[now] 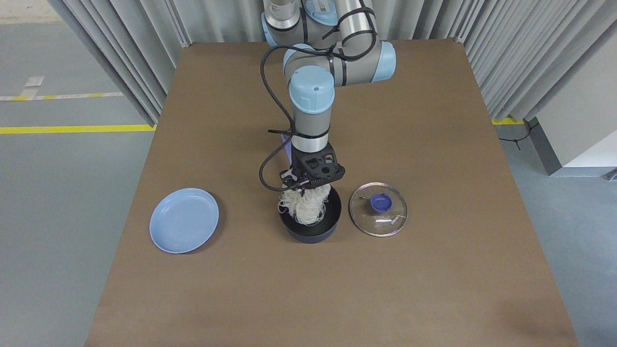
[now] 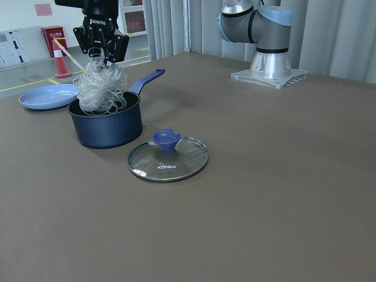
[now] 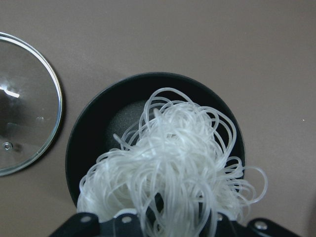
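Observation:
A tangle of white noodles is in and over the dark blue pot, some strands reaching past its rim in the wrist view. My gripper is directly above the pot with the noodles hanging at its fingers; in the left view they rise up to the fingers, shut on the bundle, fingertips largely hidden by the strands. The blue plate is empty, left of the pot in the front view. The glass lid lies right of the pot.
The pot's blue handle points toward the back of the table, partly behind my arm in the front view. The brown table is clear in front and to the right.

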